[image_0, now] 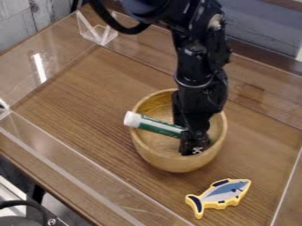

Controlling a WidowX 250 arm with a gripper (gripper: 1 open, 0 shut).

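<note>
My black gripper (193, 122) reaches down from the top into a round tan bowl (165, 154), over its right half. A white and green tube (154, 126) lies in the bowl, tilted toward the left rim, with its right end close to the fingers. The gripper looks open, though the dark fingers partly hide what lies between and behind them.
A yellow and blue fish toy (218, 196) lies on the wooden table (71, 124) to the front right of the bowl. Clear plastic pieces stand at the upper left and left edge. The table's left part is clear.
</note>
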